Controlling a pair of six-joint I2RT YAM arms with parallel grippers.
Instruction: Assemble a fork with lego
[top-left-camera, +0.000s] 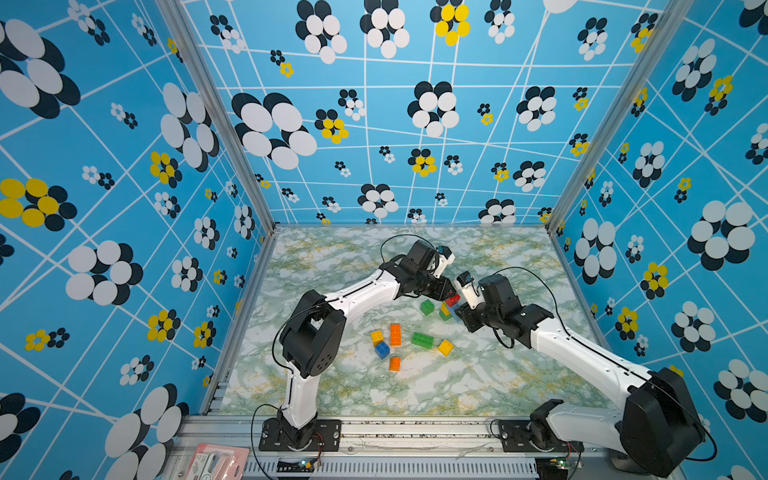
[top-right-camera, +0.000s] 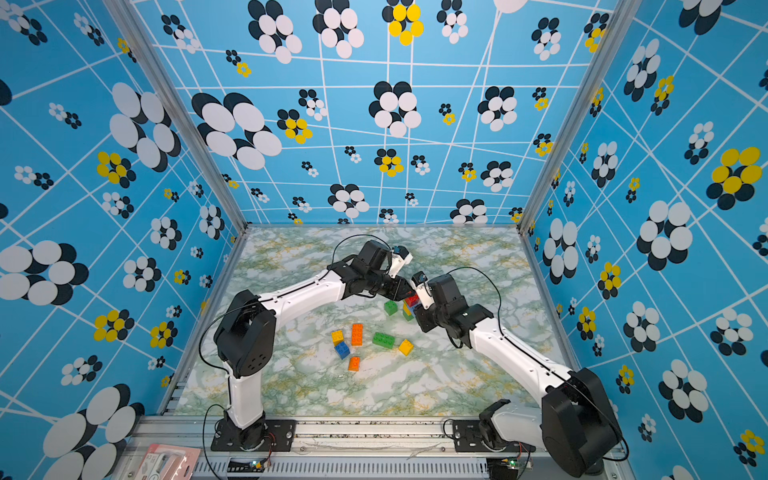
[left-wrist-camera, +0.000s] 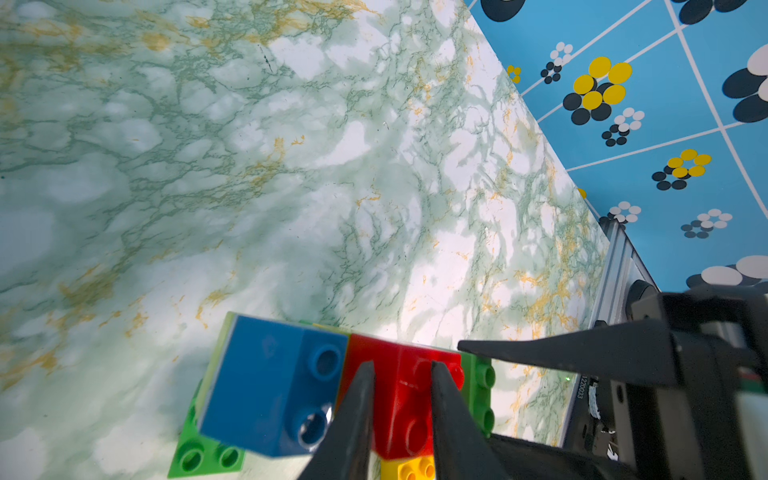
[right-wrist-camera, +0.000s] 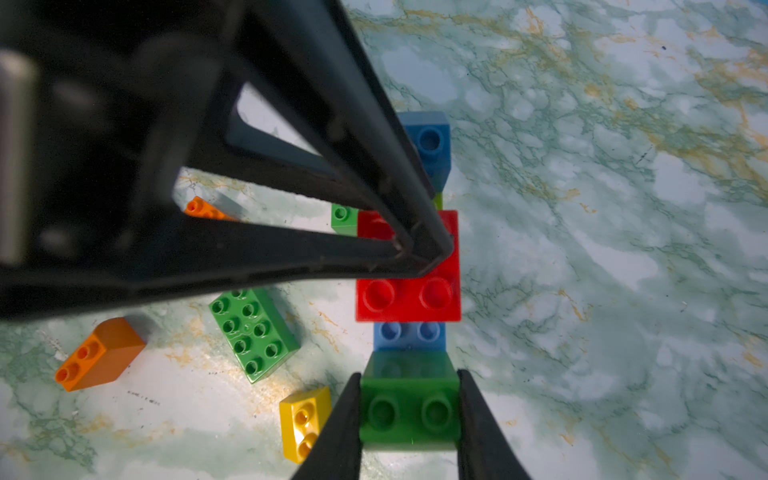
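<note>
My left gripper is shut on a red brick (left-wrist-camera: 400, 392), one finger on each side. In the right wrist view, the tip of a left finger (right-wrist-camera: 424, 248) covers part of that red brick (right-wrist-camera: 408, 300). A studded blue piece (right-wrist-camera: 409, 334) shows between the red brick and my right gripper, which is shut on a green brick (right-wrist-camera: 409, 416). Whether the green brick touches the blue piece I cannot tell. Another blue brick (left-wrist-camera: 264, 384) sits against the red one's other side. A yellow brick (left-wrist-camera: 414, 469) peeks out below.
Loose bricks lie toward the front: a long green one (top-left-camera: 422, 340), a yellow one (top-left-camera: 445, 347), a tall orange one (top-left-camera: 395, 334), a small orange one (top-left-camera: 394, 364) and a blue one (top-left-camera: 382, 349). A small green brick (top-left-camera: 427, 307) is near the grippers. The table's back is clear.
</note>
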